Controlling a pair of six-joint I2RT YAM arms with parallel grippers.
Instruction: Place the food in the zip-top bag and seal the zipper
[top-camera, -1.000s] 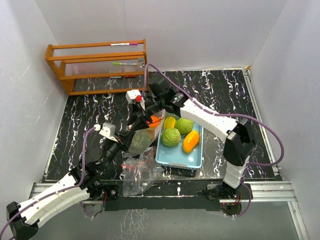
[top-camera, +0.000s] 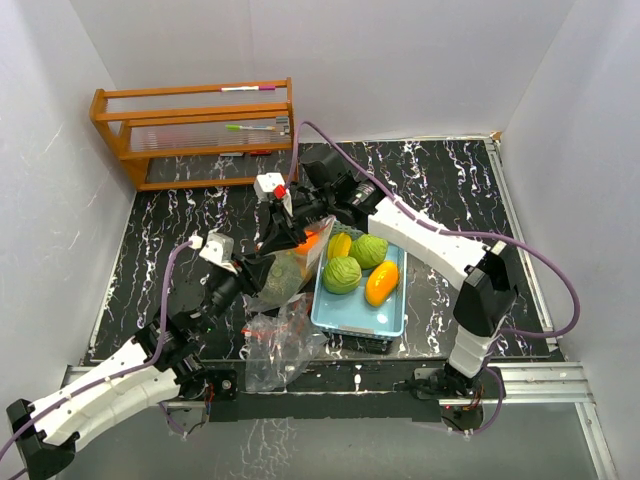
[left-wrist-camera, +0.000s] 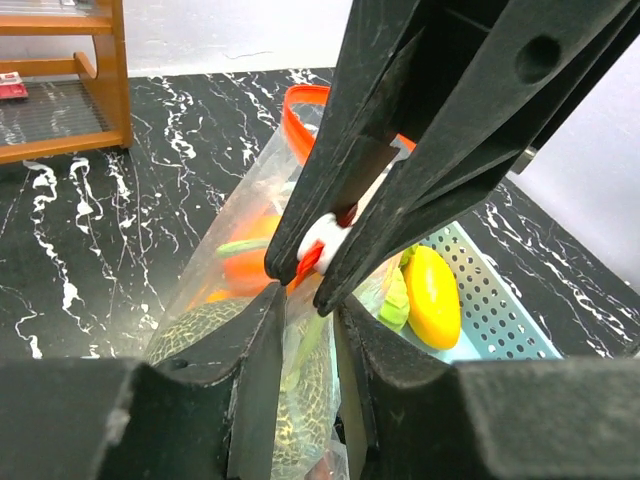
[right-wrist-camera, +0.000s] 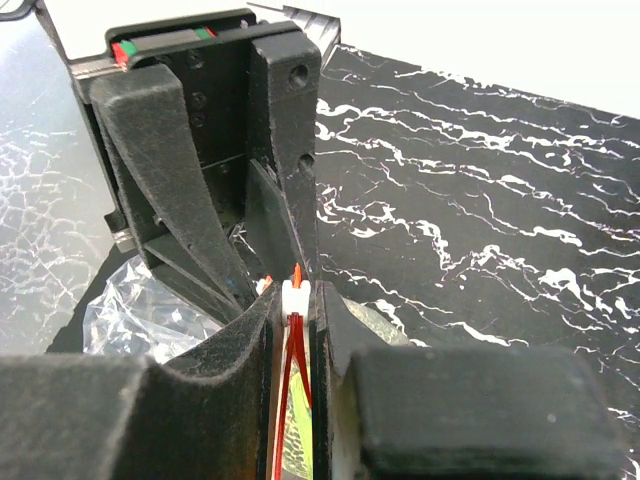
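The clear zip bag (left-wrist-camera: 215, 235) has a red-orange zipper strip and holds a netted melon (top-camera: 272, 283) and an orange item (left-wrist-camera: 250, 265). My right gripper is shut on the white zipper slider (right-wrist-camera: 295, 298), with red strip trailing below it. Close to it, my left gripper stands open, its fingers either side of the bag's edge just under the slider. From the right wrist, the left gripper's fingers (right-wrist-camera: 285, 150) appear spread. In the top view the two grippers nearly meet over the bag, hiding much of the zipper.
A light-blue basket (top-camera: 355, 318) right of the bag holds green cabbages (top-camera: 342, 275) and yellow-orange produce (top-camera: 382, 283). Loose clear plastic (top-camera: 275, 350) lies toward the front edge. A wooden rack (top-camera: 195, 135) stands at the back left; marble surface at far right is clear.
My left gripper has shifted slightly toward the back of the table. The right arm has moved a little to the right and its gripper slightly so; the basket stays put.
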